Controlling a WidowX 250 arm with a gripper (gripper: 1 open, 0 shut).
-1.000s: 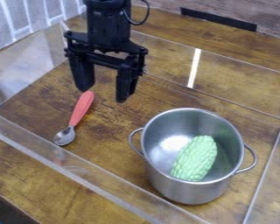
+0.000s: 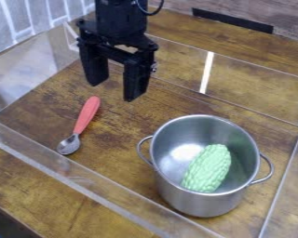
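My black gripper (image 2: pixel 115 74) hangs open in the upper middle of the camera view, above the wooden table, with nothing visible between its fingers. Below it to the left lies a spoon with a red handle (image 2: pixel 87 114) and a metal bowl end (image 2: pixel 70 144). At the lower right stands a steel pot (image 2: pixel 203 199) with two side handles; a pale green, corn-like object (image 2: pixel 208 168) rests inside it.
Clear barriers edge the wooden table (image 2: pixel 158 107) at the left, front and right. A white strip (image 2: pixel 208 72) runs across the back right. Bare wood lies between the spoon and the pot and behind the pot.
My gripper has shifted slightly and turned compared with about a second ago, now a little higher in view. The spoon, pot and green object look unmoved.
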